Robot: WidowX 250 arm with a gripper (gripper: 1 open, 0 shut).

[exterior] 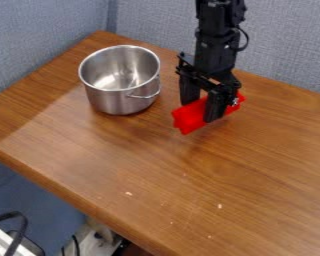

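Observation:
A red object (192, 116), shaped like a block or brick, is at the middle of the wooden table (149, 190), just right of a steel pot (120, 88) with wire handles. My black gripper (210, 95) reaches down from the top and is over the red object, its fingers around it, covering part of it. I cannot tell whether they grip it, or whether the object rests fully on the table.
The front and right of the table are clear. Padded grey walls stand behind it. Cables and white hardware (3, 243) lie beyond the table's lower left edge.

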